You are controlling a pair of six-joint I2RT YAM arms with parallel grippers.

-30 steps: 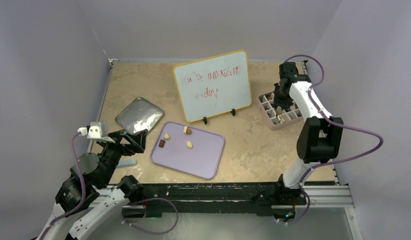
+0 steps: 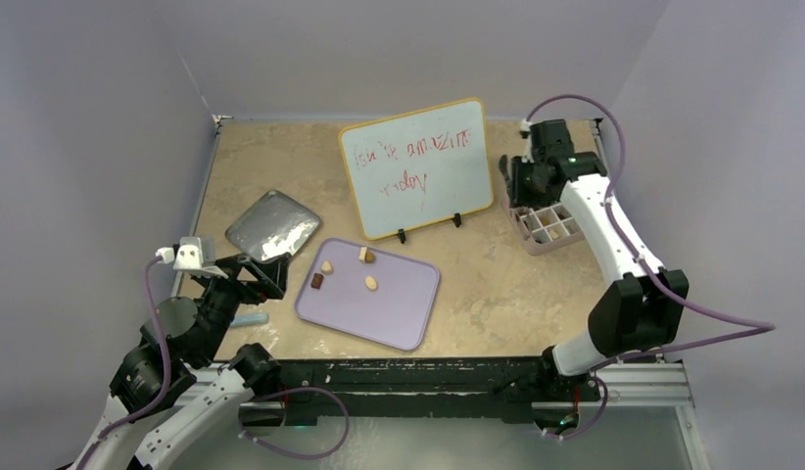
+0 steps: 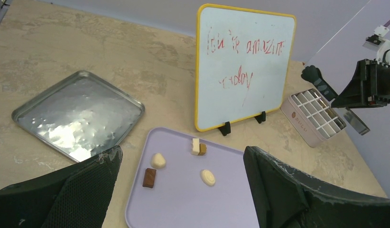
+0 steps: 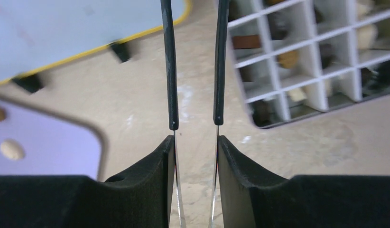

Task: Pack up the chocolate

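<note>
A purple tray (image 2: 399, 304) holds several chocolates, among them a dark brown one (image 3: 149, 177), a pale oval (image 3: 208, 177) and a cream-and-brown pair (image 3: 199, 147). At the right stands a pink box (image 3: 302, 126) with a white grid, several compartments filled. My right gripper is over the box's left side, shut on a pair of black-tipped metal tongs. My left gripper (image 2: 273, 274) hovers open at the tray's left, nothing between its fingers in its wrist view.
A whiteboard (image 2: 418, 176) on black feet stands at the back middle. A metal tray (image 2: 271, 227) lies at the left, a light blue object (image 2: 250, 319) near the front left. Bare table lies between purple tray and box.
My right gripper has risen from the box and moved left toward the whiteboard, the arm swinging out. The left arm and the tray's chocolates look unchanged.
</note>
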